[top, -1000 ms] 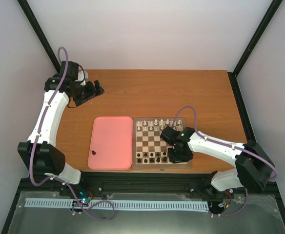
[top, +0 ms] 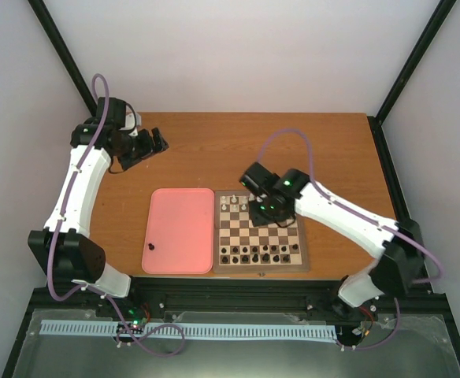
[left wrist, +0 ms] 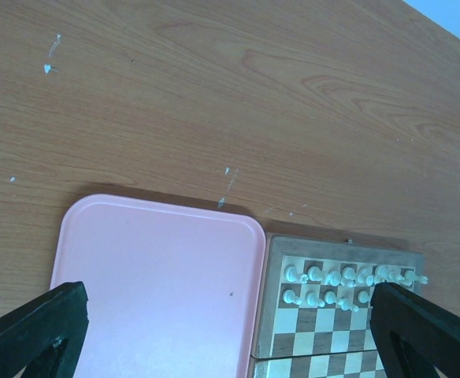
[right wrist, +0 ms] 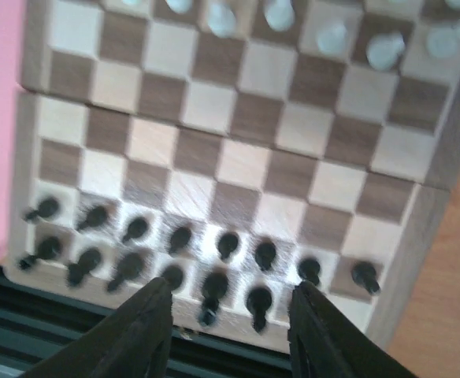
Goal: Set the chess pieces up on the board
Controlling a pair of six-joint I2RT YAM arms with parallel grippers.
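The chessboard (top: 302, 236) carries white pieces (left wrist: 330, 297) in two rows on its far side. Black pieces (right wrist: 217, 285) stand in two rows along the near side; the near right corner square (right wrist: 351, 309) is bare. One dark piece (top: 151, 246) lies by the left edge of the pink tray (top: 180, 228). My right gripper is open and empty above the board, hiding part of its far right in the top view. Away at the far left, my left gripper (top: 161, 140) hangs open, with nothing between its fingers.
The tray adjoins the board's left side. Bare wooden table (top: 214, 150) stretches behind both. A dark frame rail (top: 206, 286) runs just beyond the near edge of the board.
My right gripper has risen and moved back and left over the board. The left arm is nearly still.
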